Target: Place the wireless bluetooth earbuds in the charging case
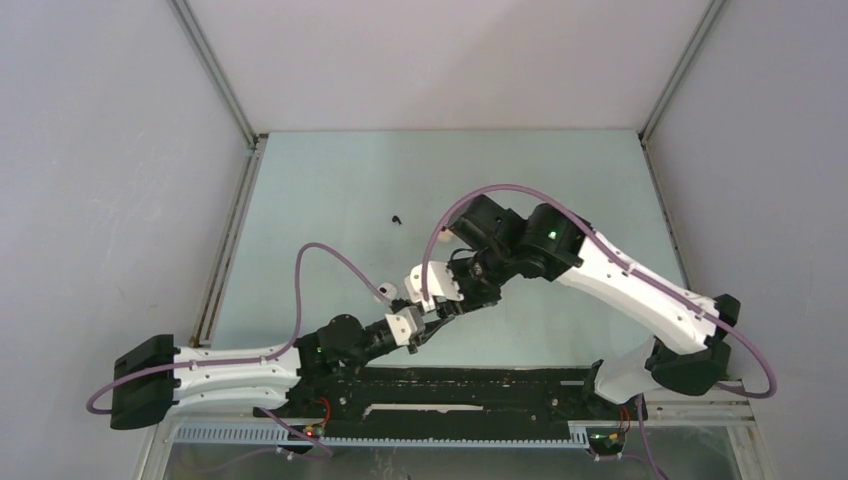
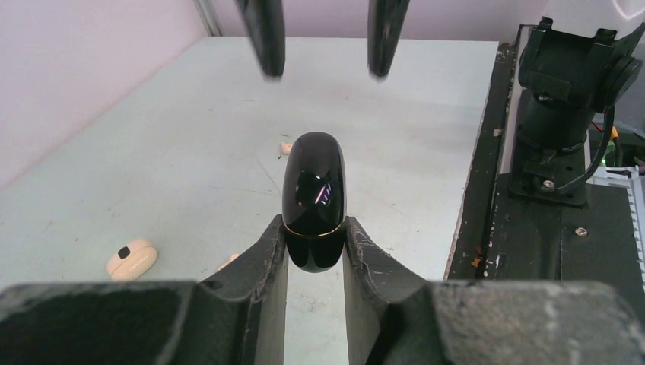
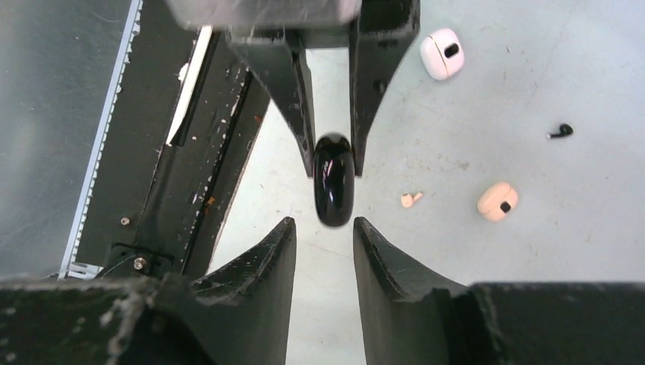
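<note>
A glossy black charging case is held upright at its lower end by my left gripper, shut on it; it also shows in the right wrist view [image 3: 334, 182]. My right gripper points at the case from a short distance, fingertips apart from it and part open, nothing visible between them. A small black earbud [image 3: 561, 131] lies on the table, also seen as a dark speck in the top view.
A white case [image 3: 441, 55], a beige case [image 3: 497, 201] and a small beige earbud [image 3: 411, 198] lie on the table [image 1: 320, 190]. The back of the table is clear; both arms meet over its front middle.
</note>
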